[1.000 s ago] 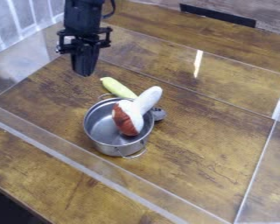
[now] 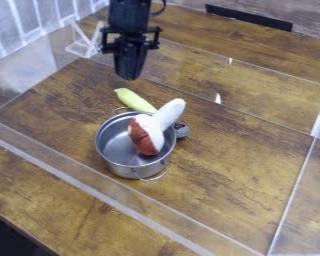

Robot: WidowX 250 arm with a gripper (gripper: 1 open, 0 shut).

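Observation:
A steel pot (image 2: 123, 155) with side handles stands on the wooden table. A white-and-red object (image 2: 156, 128), perhaps a toy vegetable, rests in and over its right rim. A pale yellow-green elongated object (image 2: 132, 101) lies just behind the pot. At the top of the view, the dark gripper (image 2: 131, 38) hangs above and behind these things, apart from them, its fingers spread somewhat, with nothing seen between them.
A small metal item (image 2: 180, 131) sits at the pot's right. The wooden table (image 2: 243, 180) is otherwise clear to the right and at the front. Clear panels surround the work area.
The gripper has moved to the right and slightly up, toward the back. The objects on the table have not visibly moved.

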